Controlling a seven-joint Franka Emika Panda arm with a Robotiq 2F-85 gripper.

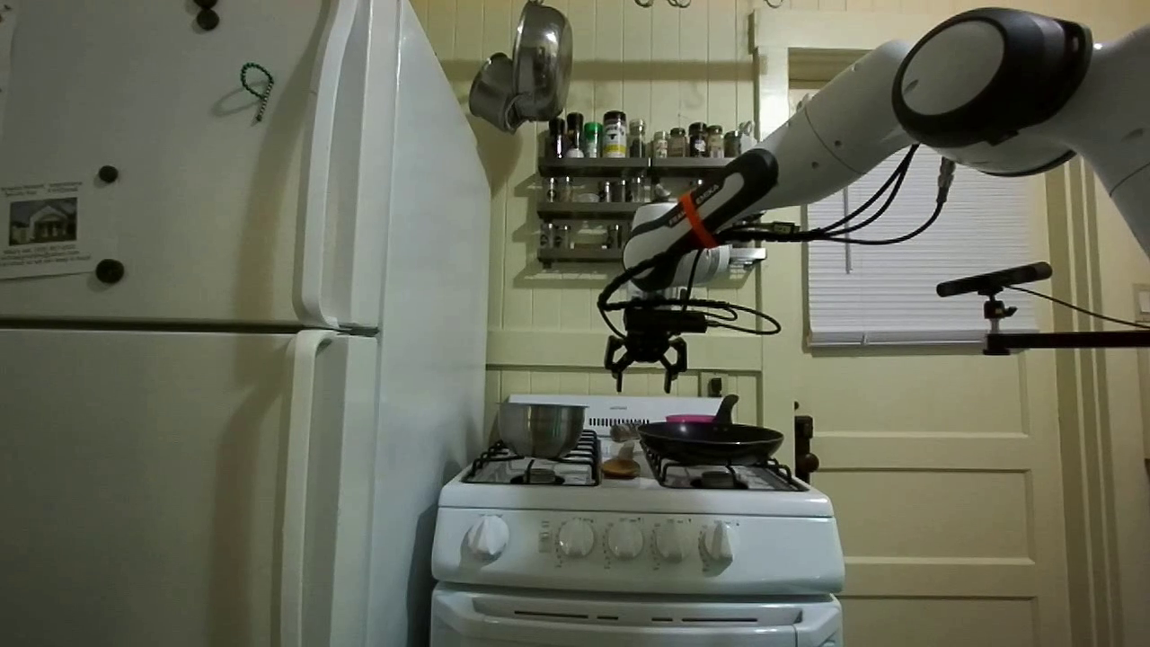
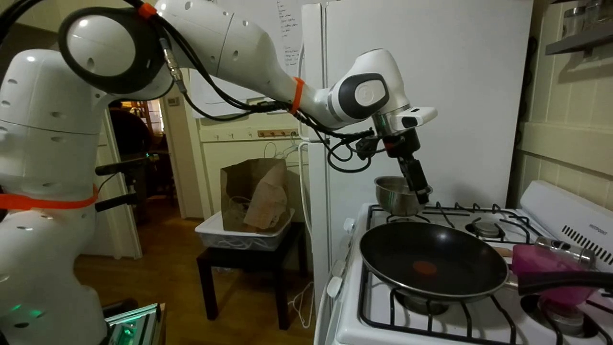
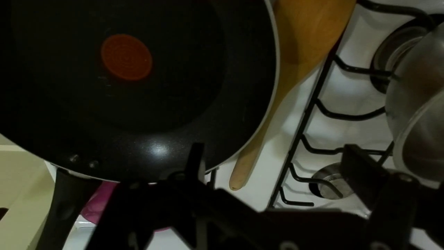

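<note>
My gripper hangs open above the stove, fingers pointing down, with nothing between them. In the wrist view its dark fingers stand wide apart over the strip between the two burner grates. On that strip a wooden spoon lies with its handle towards the back, partly hidden beneath the pan's rim. The black frying pan, with a red dot in its centre, rests on the right-hand grate. A steel pot sits on the left-hand grate.
A pink container stands behind the pan, near the pan's long handle. The fridge walls off the stove's left side. Spice shelves are mounted on the back wall. Room above the stove is free.
</note>
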